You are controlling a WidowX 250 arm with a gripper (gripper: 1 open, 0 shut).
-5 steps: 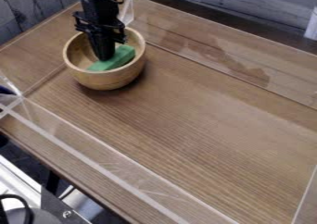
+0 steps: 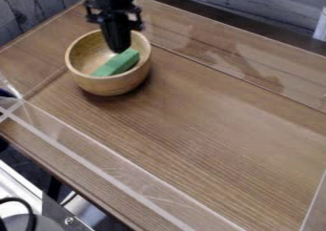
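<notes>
A wooden bowl [image 2: 90, 78] sits on the table [image 2: 192, 139] at the upper left, with a green block [image 2: 117, 63] lying inside it. My black gripper [image 2: 117, 34] hangs above the back of the bowl, blurred by motion, apart from the block. It looks shut, and nothing shows between its fingers.
The table is bare to the right and in front of the bowl. Clear tape runs along the near left edge. A grey panelled wall stands at the top left, and a white object [image 2: 318, 20] is at the far right edge. Dark cables lie at the lower left.
My gripper has moved up out of the bowl, away from the green block, which stays inside and now shows more clearly.
</notes>
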